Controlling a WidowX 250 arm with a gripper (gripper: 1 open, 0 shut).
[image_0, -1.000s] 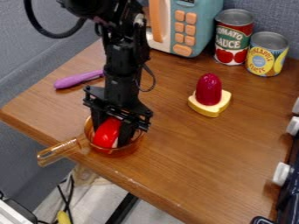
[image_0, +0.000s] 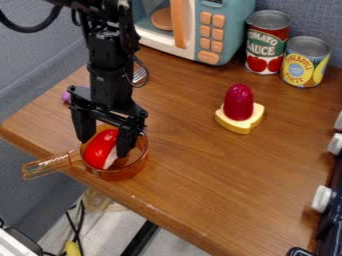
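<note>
My black gripper hangs over a small copper-coloured pan at the table's left front edge, its handle sticking out to the left. A red-and-white object lies in the pan, just below and between the fingers; whether they touch it I cannot tell. The fingers look spread apart.
A red toy on a yellow base stands at centre right. Behind are cans and a toy microwave. A purple item peeks out behind my arm. A dark appliance borders the right edge. The table's centre is clear.
My gripper has risen slightly and moved left, now covering most of the purple item. The red-and-white object shows further left in the pan.
</note>
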